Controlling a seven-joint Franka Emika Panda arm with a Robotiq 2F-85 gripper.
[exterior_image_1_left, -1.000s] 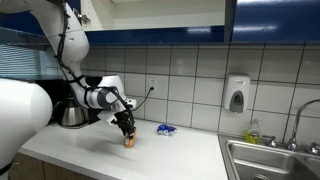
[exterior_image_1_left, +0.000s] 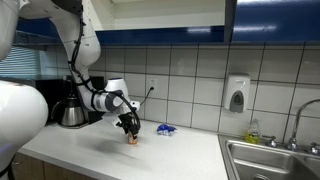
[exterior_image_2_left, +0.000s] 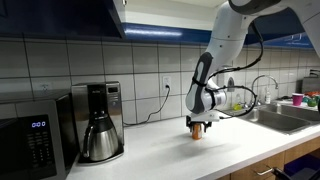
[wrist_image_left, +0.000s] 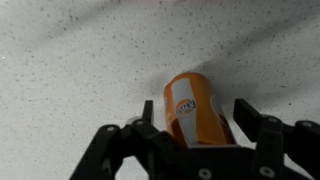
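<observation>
An orange bottle-like object (wrist_image_left: 194, 108) with a pale label lies between the two spread fingers of my gripper in the wrist view; its lower end is hidden by the gripper's body. The fingers stand open, with a gap on each side of it. From the first exterior view, the orange object (exterior_image_1_left: 132, 139) shows just under the gripper (exterior_image_1_left: 131, 131) at counter level. The second exterior view has the orange object (exterior_image_2_left: 196, 131) on the white counter, with the gripper directly over and around its top.
A blue item (exterior_image_1_left: 166, 129) lies on the counter to the right, near the tiled wall. A coffee maker with its jug (exterior_image_1_left: 72, 111) stands behind the arm; a microwave (exterior_image_2_left: 38, 131) is further along. The sink (exterior_image_1_left: 262, 158) is at the right. Open counter lies around the orange object.
Over the last second my gripper has shifted slightly and come lower over the orange object. The blue item has stayed where it was.
</observation>
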